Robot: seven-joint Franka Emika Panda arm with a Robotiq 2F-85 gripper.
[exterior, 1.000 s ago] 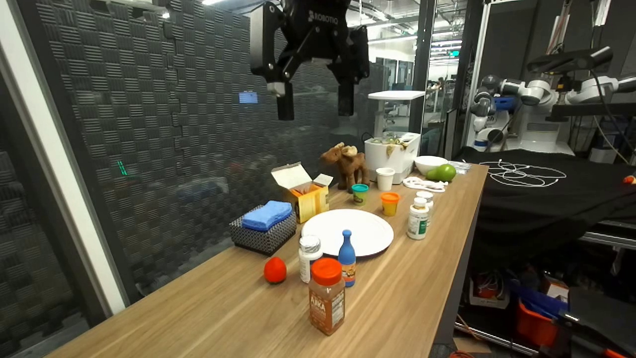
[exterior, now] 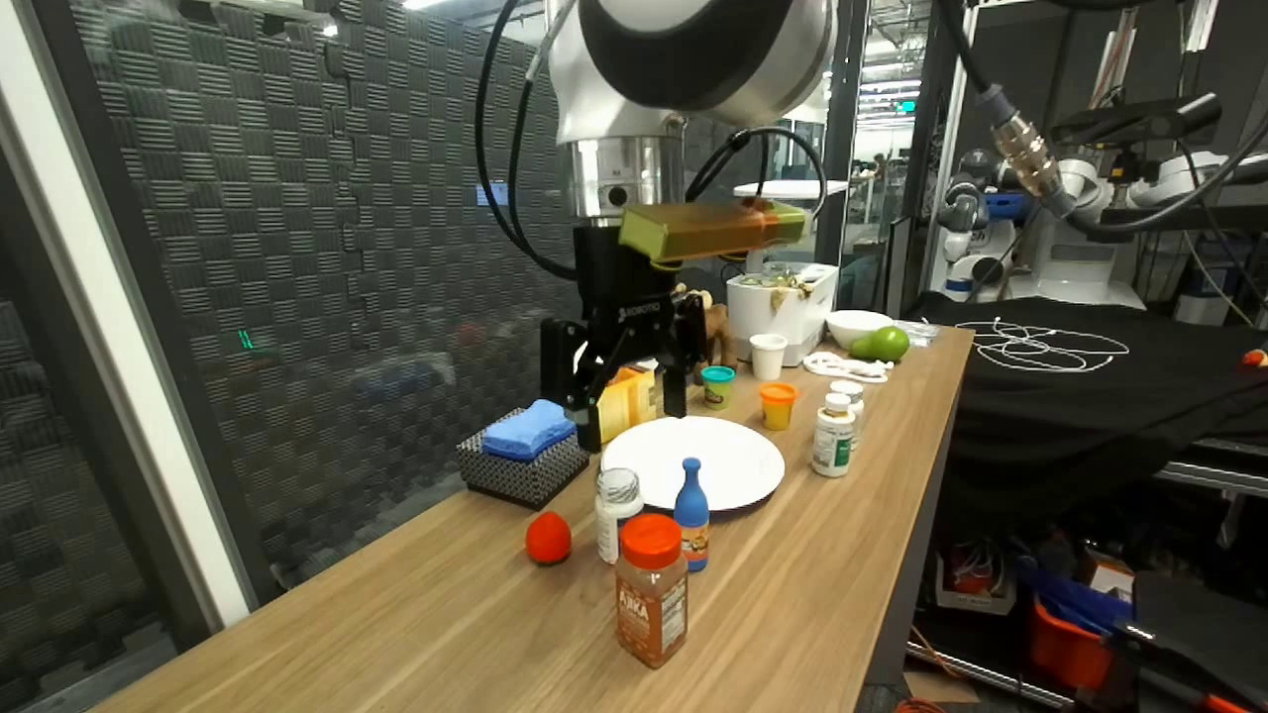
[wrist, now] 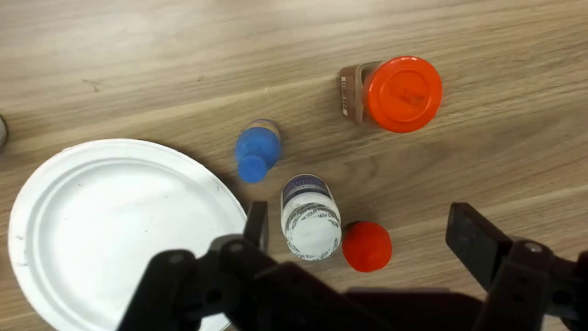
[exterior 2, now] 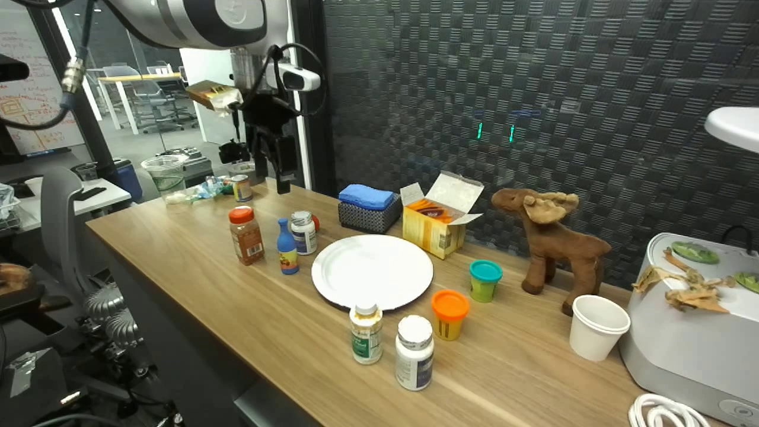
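Observation:
My gripper (exterior: 632, 418) hangs open above the table, nothing between its fingers. In the wrist view, a white-capped pill bottle (wrist: 313, 234) and a small red ball-like object (wrist: 367, 246) lie below, within the span of the open fingers. The bottle is close to the left finger (wrist: 257, 225). Beyond them stand a blue bottle (wrist: 257, 148) and a spice jar with an orange-red lid (wrist: 405, 94). A white plate (wrist: 41, 231) lies to the left, partly covered by the gripper. In exterior view 2 the pill bottle (exterior 2: 303, 235) mostly hides the red object.
A black basket (exterior 2: 366, 217) with a blue cloth and an open yellow box (exterior 2: 430, 231) line the wall side. Two tubs, two white bottles, a toy moose (exterior 2: 562, 242) and paper cups (exterior 2: 596, 331) stand farther along. Bare wood (exterior: 392, 630) lies at the near end.
The gripper has come down from high above the table to a lower height, turning somewhat, and now partly covers the yellow box. The objects on the table have not moved.

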